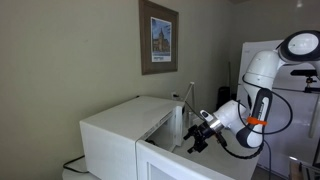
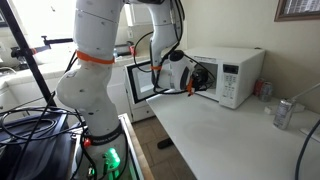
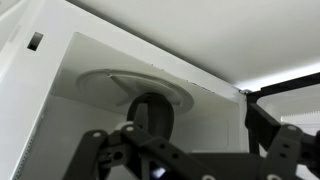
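Observation:
A white microwave (image 1: 125,128) stands on the table with its door (image 1: 178,160) swung open. In the wrist view its bare interior wall (image 3: 75,110) and round turntable (image 3: 108,88) show. A dark rounded object (image 3: 155,112) appears over the turntable; its lower part is hidden behind the gripper, and I cannot tell what it is. My gripper is open in front of the cavity, its fingers spread wide. Nothing is visibly held between them. The second exterior view shows the arm reaching over the door towards the microwave's opening (image 2: 204,72).
The open door (image 2: 145,77) stretches out on the arm's side and bounds the space there. A silver drink can stands to the right of the microwave. The white tabletop (image 2: 215,145) in front is largely clear.

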